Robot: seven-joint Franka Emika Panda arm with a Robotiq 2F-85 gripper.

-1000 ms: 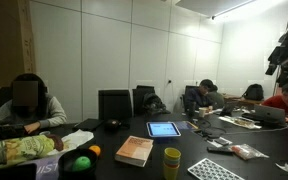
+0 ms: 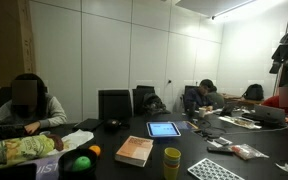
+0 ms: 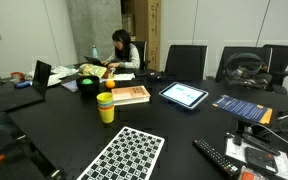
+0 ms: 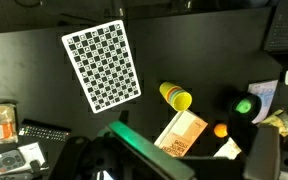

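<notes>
My gripper (image 2: 276, 66) hangs high above the table at the right edge of exterior view 1, clear of every object. In the wrist view its dark fingers stand wide apart along the bottom, so it is open with nothing seen between them. A yellow cup stack (image 3: 106, 108) stands upright on the table. An orange-covered book (image 3: 130, 95) lies flat behind it. The black bowl (image 2: 77, 163) at the left holds something green. An orange ball (image 4: 221, 130) sits close to that bowl.
A checkered board (image 3: 124, 156) lies flat near the front. Farther off are a tablet (image 2: 164, 129), a keyboard or remote (image 3: 217, 158), and a clear packet (image 2: 246, 151). A patterned bag (image 2: 19, 150) is at the left. Bare table surrounds the cups.
The gripper has shifted only slightly at the right edge. The table objects stay where they were; people in the background have moved a little.
</notes>
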